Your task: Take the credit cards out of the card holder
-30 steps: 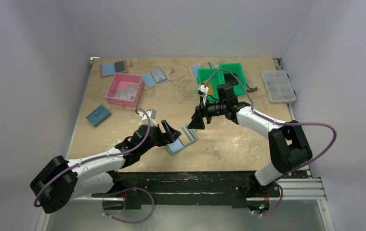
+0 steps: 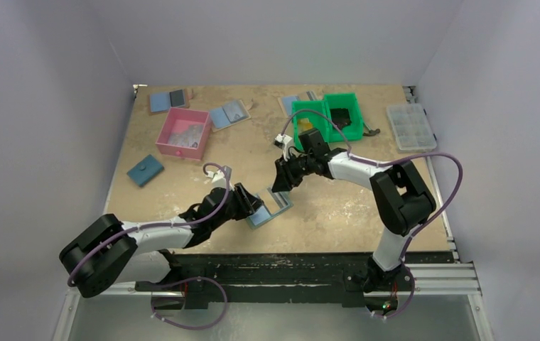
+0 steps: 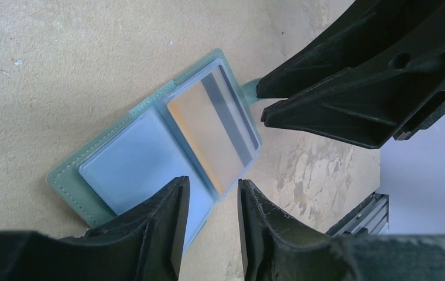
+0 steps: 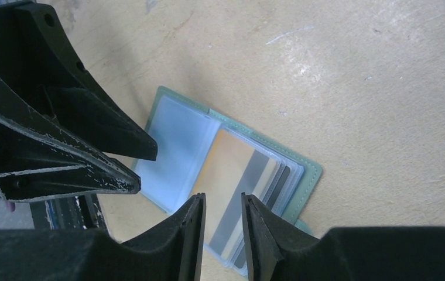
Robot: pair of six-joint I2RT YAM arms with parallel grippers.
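An open light-blue card holder (image 2: 260, 217) lies near the table's front middle. One side is a bare blue pocket (image 3: 135, 164); the other holds cards with a cream face and grey stripes (image 4: 227, 175). My left gripper hovers over the holder's blue end, fingertips slightly apart with nothing visibly between them. My right gripper is over the striped-card side, its fingertips part open and nothing visibly gripped.
A pink box (image 2: 196, 142) and closed blue holder (image 2: 145, 170) stand at left, other open holders (image 2: 231, 114) at the back. Green bins (image 2: 349, 131) and a clear organiser (image 2: 410, 127) stand back right.
The left gripper has shifted slightly right and its fingers have come closer together. The right arm has moved left toward the card holder, with its fingers closer together too.
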